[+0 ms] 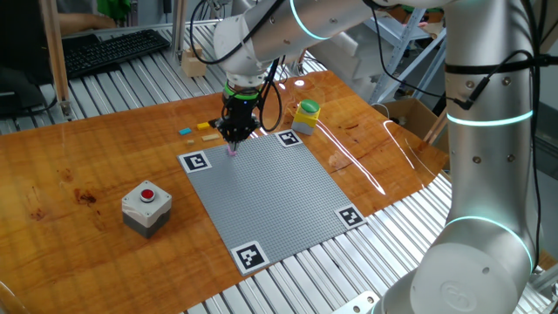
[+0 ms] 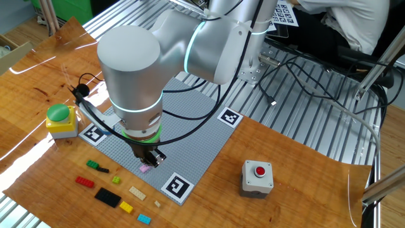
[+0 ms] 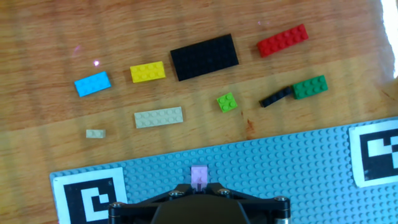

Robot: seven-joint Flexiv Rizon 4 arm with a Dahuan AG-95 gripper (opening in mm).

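A pink brick (image 3: 199,173) sits at the edge of the grey baseplate (image 1: 270,187), between its two corner markers on that side. Directly over it is my gripper, pointing down with its fingers drawn together. In exterior view 1, a bit of the pink brick (image 1: 231,153) shows just below the fingertips. From exterior view 2, the brick (image 2: 145,168) peeks out beside my gripper (image 2: 157,159). The fingertips cover its near end in the wrist view; whether they touch it I cannot tell.
Off the plate lie loose bricks: blue (image 3: 92,84), yellow (image 3: 148,72), large black (image 3: 204,56), red (image 3: 282,40), lime (image 3: 227,102), beige (image 3: 158,117), green (image 3: 310,87) and others. A red-button box (image 1: 146,209) and green-button box (image 1: 306,116) stand nearby. Most of the plate is clear.
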